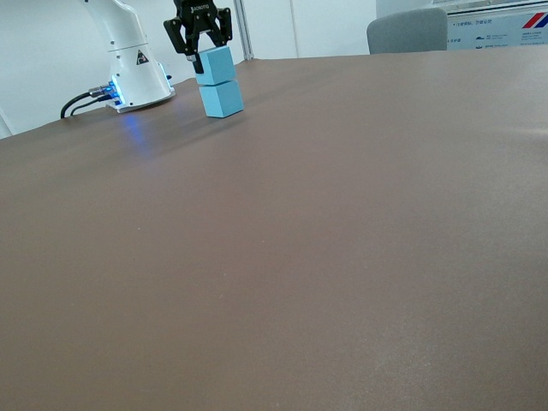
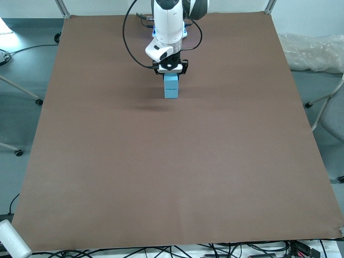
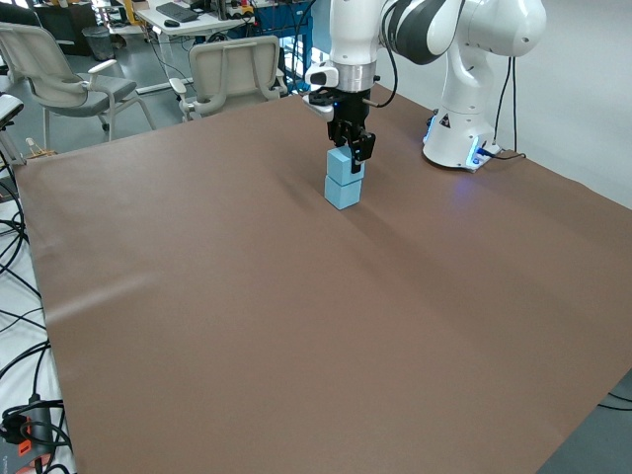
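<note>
Two light blue cubes stand stacked on the brown table (image 2: 177, 161), at its far side in the left view. The lower cube (image 1: 222, 100) rests on the tabletop; the upper cube (image 1: 217, 67) sits on it, also seen in the right view as the top cube (image 3: 342, 168). My black gripper (image 1: 197, 34) is right at the upper cube, its body above it and a finger beside its side. Whether the fingers press on the cube or stand apart from it I cannot tell.
The robot's white base (image 1: 137, 68) stands behind the cubes at the table edge. Cables (image 3: 25, 346) run along the outside of the near edge. The rest of the tabletop is clear. Chairs (image 3: 232, 74) stand beyond the table.
</note>
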